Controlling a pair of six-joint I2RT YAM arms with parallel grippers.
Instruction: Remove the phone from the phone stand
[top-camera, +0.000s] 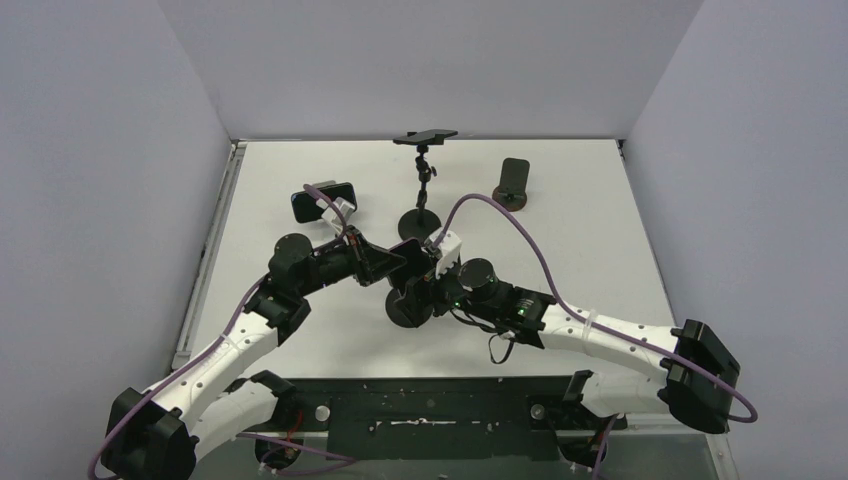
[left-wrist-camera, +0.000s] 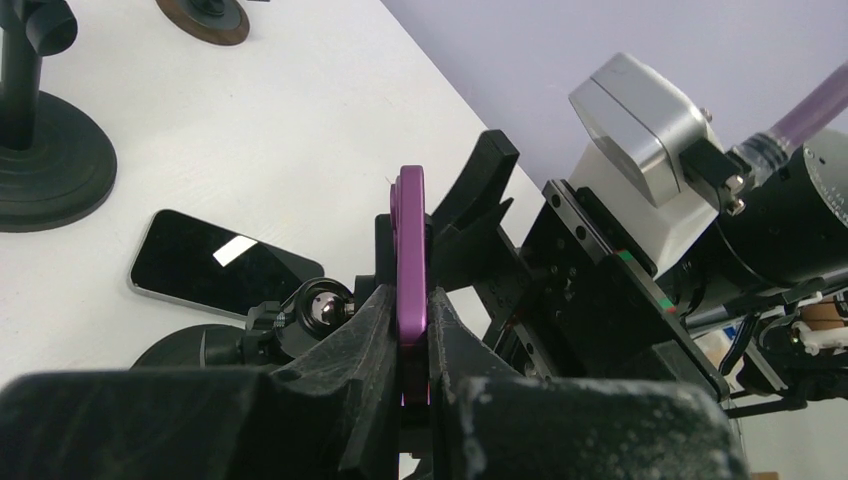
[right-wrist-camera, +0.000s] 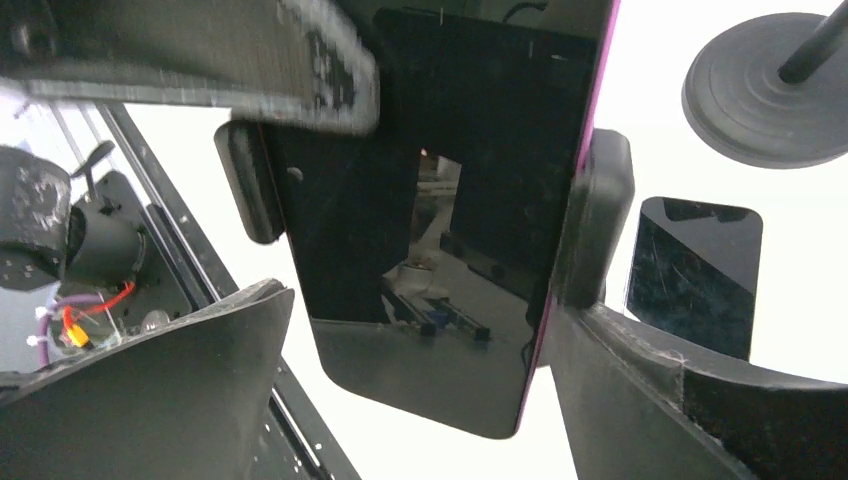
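A dark phone with a purple edge (left-wrist-camera: 410, 240) stands in the clamp of a black phone stand, whose round base (top-camera: 398, 308) shows in the top view. My left gripper is shut on the phone, its fingers on the front and back faces. In the right wrist view the phone's dark face (right-wrist-camera: 430, 220) fills the middle, with clamp arms (right-wrist-camera: 598, 215) still along both sides. My right gripper is open, its fingers spread at either side of the clamp. Whether they touch it I cannot tell.
Another phone (right-wrist-camera: 695, 275) lies on the table close to the stand. Behind are a tall stand (top-camera: 422, 175), a phone on a stand (top-camera: 335, 200) at left and a small stand (top-camera: 513, 180) at right. The table's right side is otherwise clear.
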